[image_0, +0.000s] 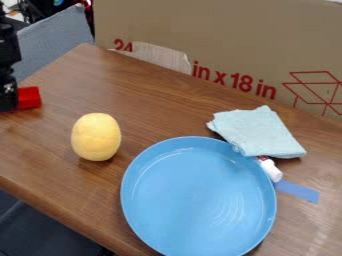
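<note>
At the far left edge of the camera view my black gripper (8, 88) is only partly visible, beside a red block (28, 98) near the table's left edge; whether it touches the block I cannot tell, nor how its fingers stand. A yellow oval object (95, 137) sits on the wooden table right of them. A light blue plate (198, 200) fills the lower middle. Behind the plate's right side lie a folded pale cloth (255, 130) and a small white tube (269, 169).
A large cardboard box (230, 45) lines the back of the table. A strip of blue tape (298, 191) is on the wood at right. The table's middle (147, 100) is clear.
</note>
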